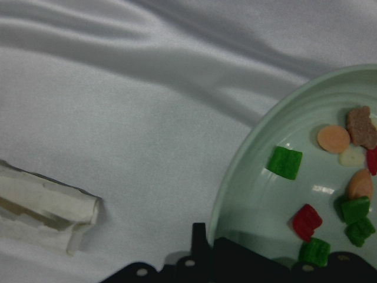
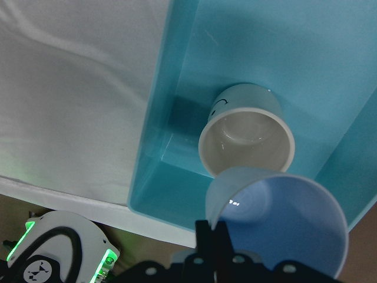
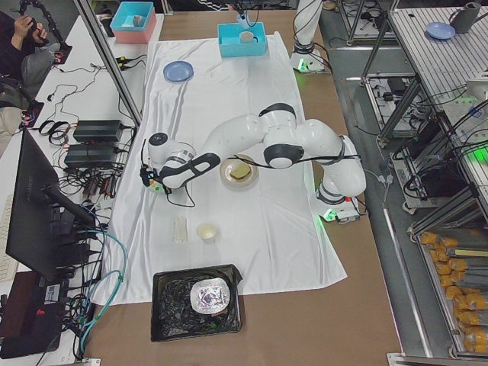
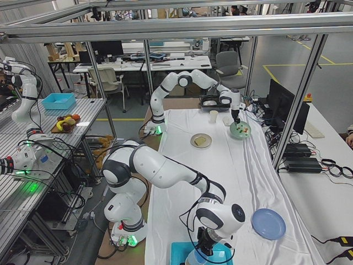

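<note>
My left gripper is at the near rim of a green bowl (image 1: 277, 206) holding several toy food pieces; the rim runs between its fingers, but whether they are closed on it is unclear. A crumpled paper piece (image 1: 47, 206) lies beside it. My right gripper is shut on a blue cup (image 2: 277, 224) at its rim, over a teal bin (image 2: 271, 41) in which a white cup (image 2: 241, 100) lies.
A blue plate (image 4: 268, 223) and a tan plate (image 4: 201, 138) with food stand on the white cloth, with a small cup (image 3: 207, 233). A black tray (image 3: 175, 313) is at one end. The cloth between is mostly clear.
</note>
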